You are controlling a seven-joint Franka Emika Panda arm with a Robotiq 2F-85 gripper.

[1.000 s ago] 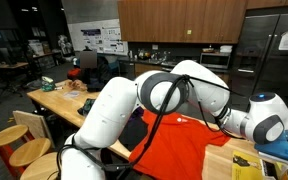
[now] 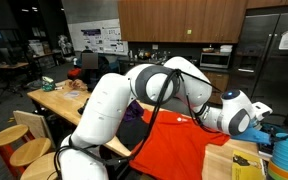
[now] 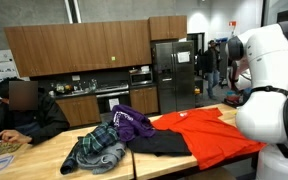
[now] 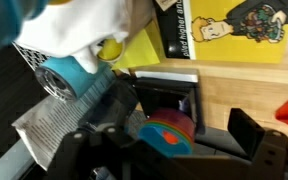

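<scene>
My gripper is at the right end of the table, pointing down, with its two black fingers (image 4: 256, 140) well apart at the lower edge of the wrist view. In the gap between them a round teal item with a red ring (image 4: 168, 132) shows beside a black open-topped box (image 4: 164, 92); nothing appears gripped. A yellow illustrated book (image 4: 227, 35) lies above on the wood. To the upper left are a white crumpled cloth or bag (image 4: 79, 22) and a teal cylinder (image 4: 66, 77). In exterior view 1, a blue container (image 2: 287, 155) stands right of the gripper.
A large red cloth (image 2: 174, 140) covers the table's middle. In exterior view 2, purple fabric (image 3: 132, 121), a plaid cloth (image 3: 97, 140) and grey rolled fabric (image 3: 102, 158) lie on the left side. Bare wood (image 2: 219, 160) shows between red cloth and book.
The arm's end has moved left and slightly up in exterior view 1, away from the right edge. The blue container there now shows more clearly. The cloths have not visibly moved.
</scene>
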